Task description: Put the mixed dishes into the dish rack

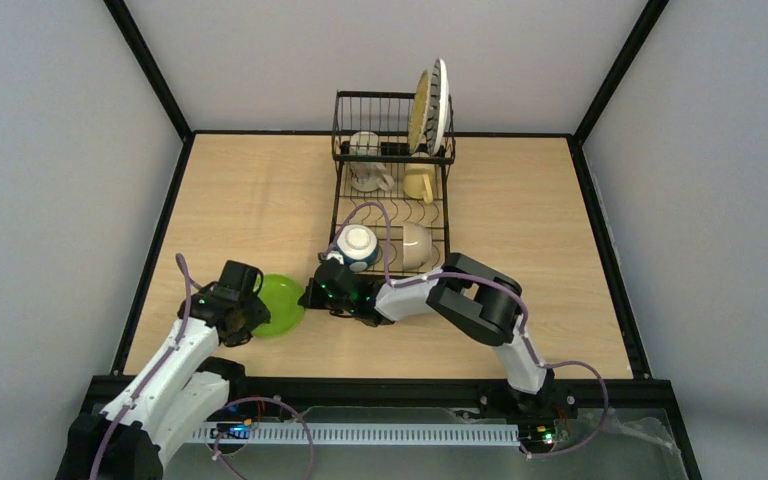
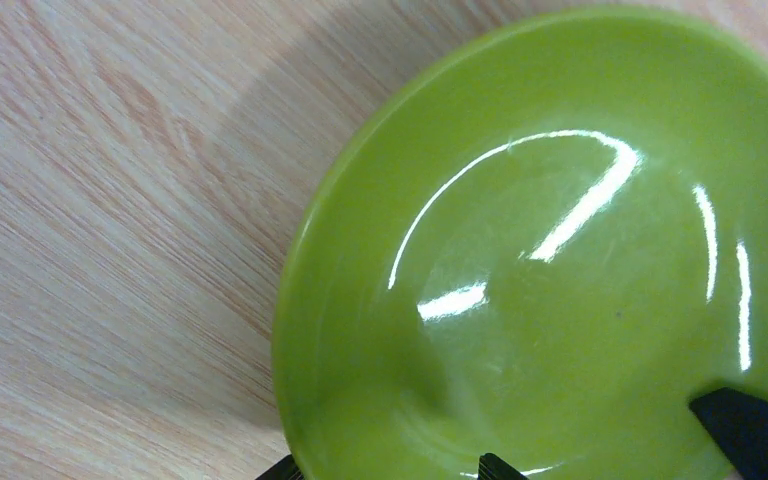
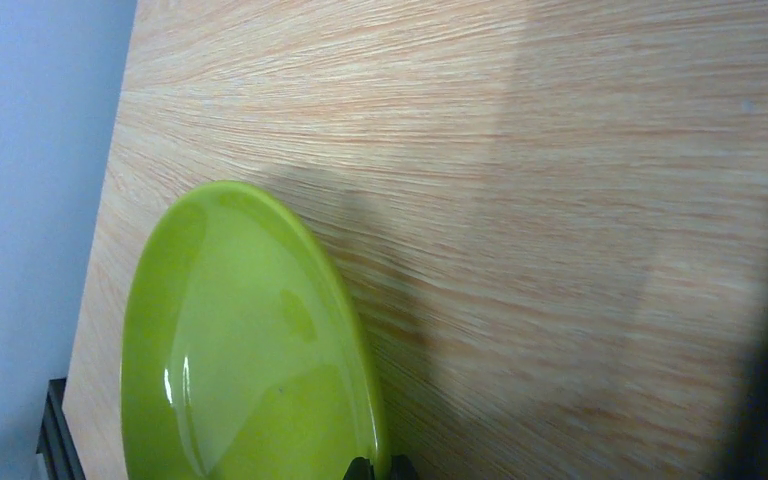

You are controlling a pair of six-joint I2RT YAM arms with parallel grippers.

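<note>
A green plate [image 1: 280, 305] is at the front left of the table, between the two grippers. Its far rim casts a shadow on the wood in the right wrist view. My right gripper is shut on the plate's rim, its two fingertips close together on either side. In the left wrist view, the dark tip of that right gripper covers the plate's lower right edge. My left gripper is open at the opposite side of the plate [image 2: 560, 260], fingertips wide apart with the rim running between them. Contact there cannot be made out.
A black dish rack [image 1: 393, 160] stands at the back centre. It holds a tan plate [image 1: 419, 112], a white plate [image 1: 439, 105], a white mug [image 1: 365, 160], a yellow mug [image 1: 419, 181], a blue-white bowl [image 1: 358, 243] and a beige cup [image 1: 417, 246]. Table on both sides is clear.
</note>
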